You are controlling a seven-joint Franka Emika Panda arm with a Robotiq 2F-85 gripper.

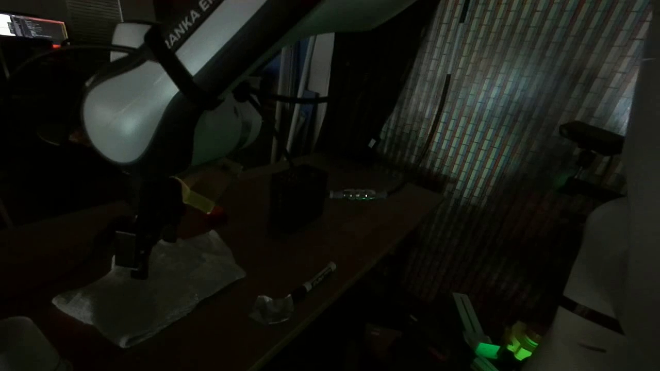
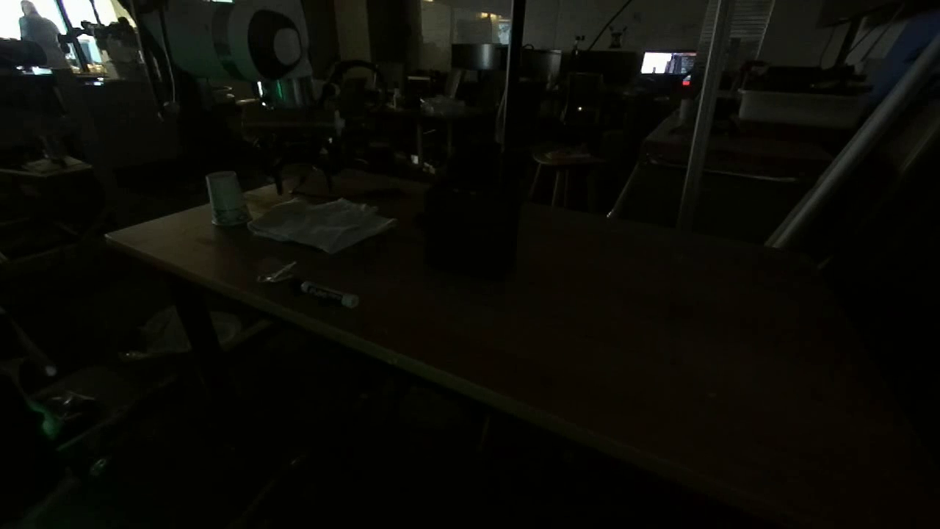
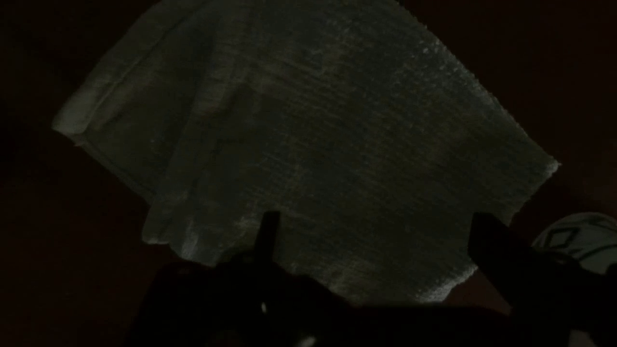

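Note:
A pale cloth (image 1: 167,284) lies spread on the dark table, its outline uneven and its surface slightly wrinkled. My gripper (image 1: 139,263) hangs over the cloth's far left part in exterior view 1, pointing down. From the wrist view, the cloth (image 3: 347,144) fills most of the picture, with a folded edge at its left. The gripper is open there, its two dark fingers wide apart and only the cloth's surface visible beneath the gap. Whether the fingertips touch the cloth is too dark to tell.
A marker (image 1: 315,278) and a crumpled clear wrapper (image 1: 272,309) lie near the table's front edge. Behind them stands a black box (image 1: 298,198). A patterned cup (image 2: 226,198) is beside the cloth.

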